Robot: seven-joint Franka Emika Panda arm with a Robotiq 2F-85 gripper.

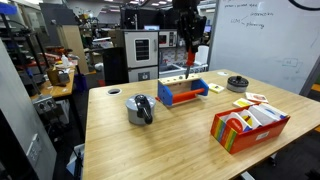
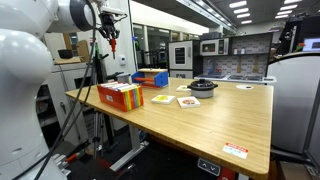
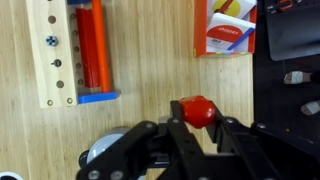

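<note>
A red rod-like piece (image 1: 190, 62) hangs upright below my gripper (image 1: 191, 51), which is shut on it high above the table. From above, its rounded red end (image 3: 197, 111) shows between the dark fingers in the wrist view. At the upper left in that view stands a wooden toy bench (image 3: 56, 65) with blue sides and a red bar (image 3: 101, 50). An open red box (image 1: 243, 138) of packets and other items sits at the front right of the table in the first exterior view.
A silver pot (image 1: 139, 110) with a dark handle stands on the left part of the table (image 1: 112, 140). A dark pot (image 2: 204, 88) and yellow-and-white flat items (image 2: 163, 99) lie towards the other end. Bare tabletop separates the bench from the red box.
</note>
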